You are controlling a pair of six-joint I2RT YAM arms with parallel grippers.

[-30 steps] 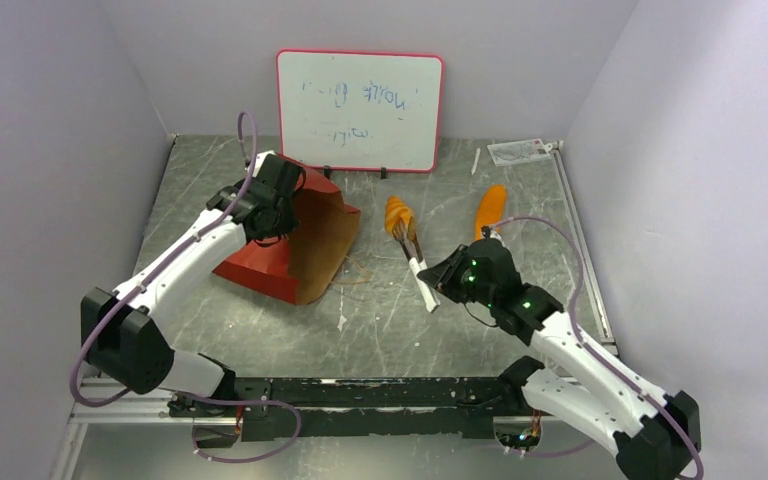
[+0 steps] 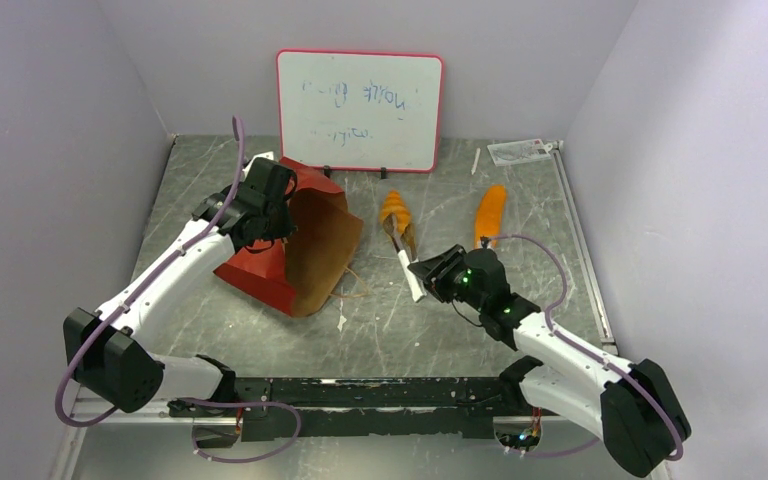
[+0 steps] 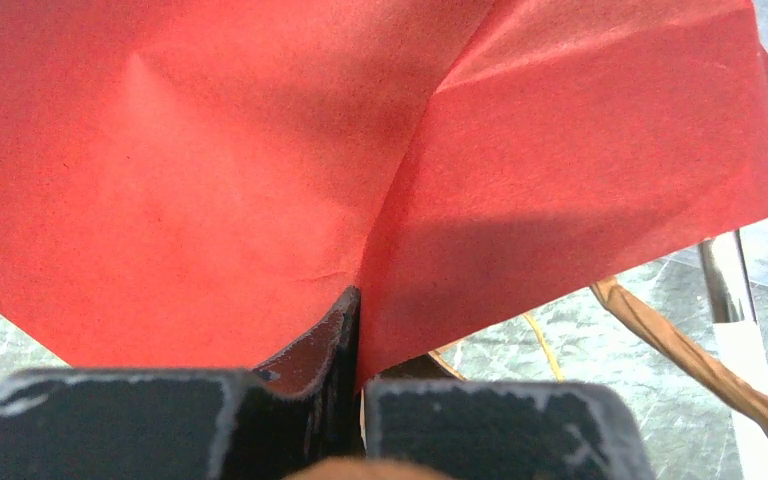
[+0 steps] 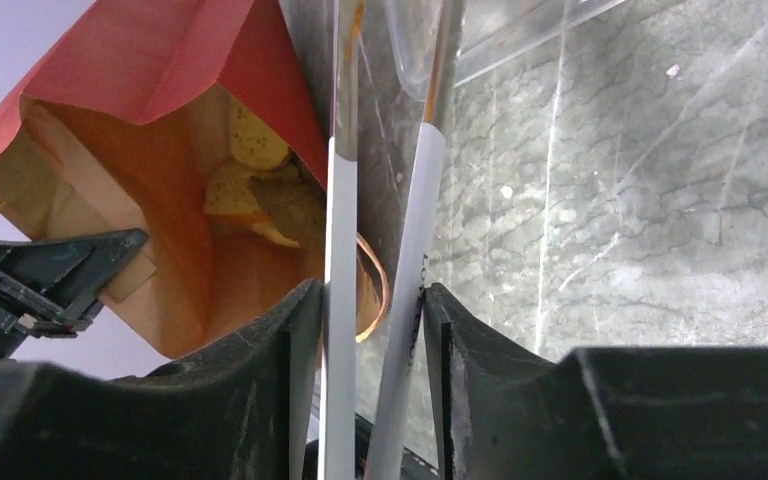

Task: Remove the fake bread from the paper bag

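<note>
The red paper bag (image 2: 265,280) lies on its side, its brown mouth facing right. My left gripper is shut on the bag's paper edge. In the right wrist view, yellowish bread pieces (image 4: 250,185) show inside the bag. My right gripper has its fingers against the outer sides of the tongs' white handles (image 4: 340,240), holding the tongs with their arms spread. The tongs' tips are out of the right wrist view. In the top view they reach an orange croissant (image 2: 396,203); whether it is held or lying on the table, I cannot tell.
A long orange bread piece (image 2: 492,207) lies to the right on the grey table (image 2: 360,340). A clear plastic tray (image 4: 495,50) shows in the right wrist view. The whiteboard (image 2: 360,110) stands at the back. Free room lies along the front.
The tongs have swung leftward and their arms now stand wider apart. The croissant has shifted slightly back toward the whiteboard. My left arm moved a little left early on, still gripping the bag.
</note>
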